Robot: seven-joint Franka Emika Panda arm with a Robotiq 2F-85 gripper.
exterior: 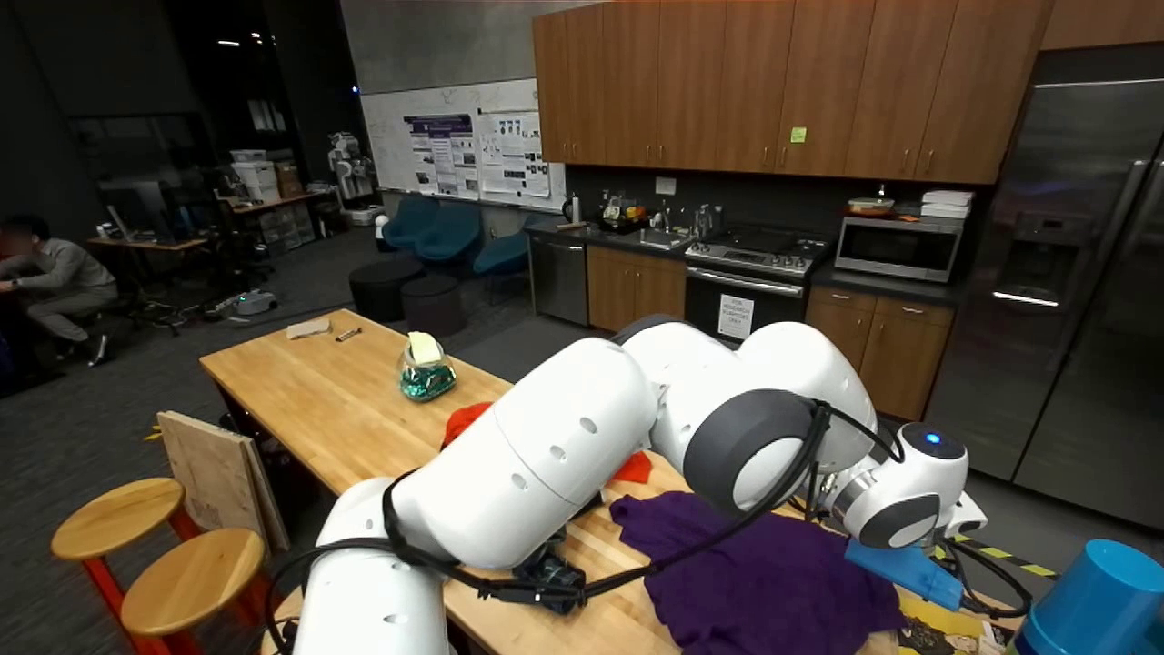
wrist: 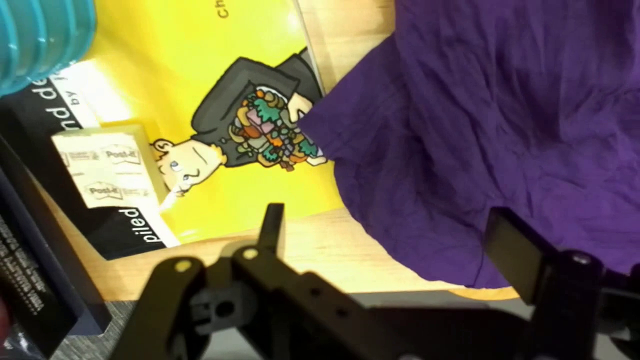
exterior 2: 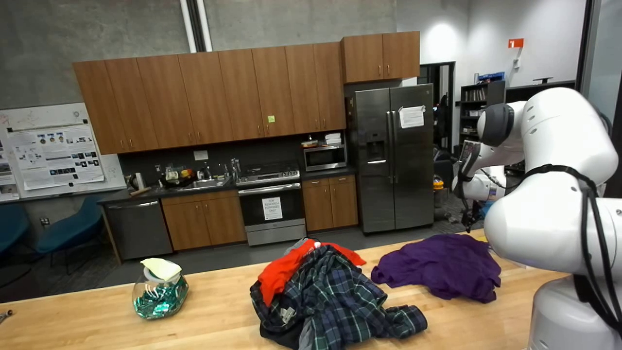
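Observation:
Spread in loose folds on the wooden table is a purple cloth [wrist: 510, 132], also in exterior view 2 [exterior 2: 440, 267], to the right of the plaid clothes. In the wrist view my gripper stands open, its fingers wide apart with nothing held. The right finger [wrist: 516, 255] appears over the cloth's lower edge; the left one [wrist: 273, 228] appears over bare wood beside a yellow book [wrist: 264, 204]. One corner of the cloth overlaps the book. In exterior view 1 the arm's wrist [exterior: 900, 491] is beyond the purple cloth [exterior: 753, 568], and the fingers are hidden there.
On the book lies a Post-it block [wrist: 111, 171], near a blue cup [wrist: 42, 36] and a dark box [wrist: 42, 264]. A pile of red and plaid clothes [exterior 2: 344, 297] and a glass jar [exterior 2: 160, 297] with green filling occupy the table, with clear wood between them.

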